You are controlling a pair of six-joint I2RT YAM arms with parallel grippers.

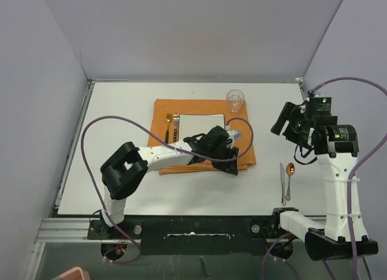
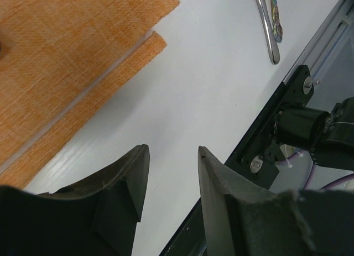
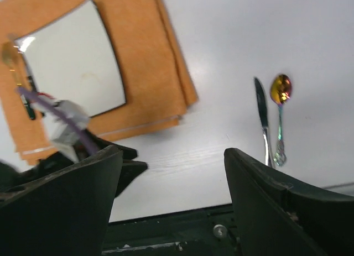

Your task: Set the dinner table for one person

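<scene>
An orange placemat (image 1: pixel 248 148) holds a white square plate (image 1: pixel 199 121), a gold fork (image 1: pixel 168 120) and another utensil beside it. A glass (image 1: pixel 235 100) stands at its back right corner. A knife (image 1: pixel 282 186) and a gold spoon (image 1: pixel 290 169) lie on the white table right of the mat. My left gripper is over the mat's front edge, fingers apart and empty, partly covering the plate in the top view. My right gripper (image 1: pixel 284 123), open and empty, is raised above the table behind the knife and spoon, which also show in the right wrist view.
Walls enclose the table (image 1: pixel 115 104) at back and sides. Bare surface lies left of the mat and along its front. A dark front rail (image 1: pixel 199 244) borders the table.
</scene>
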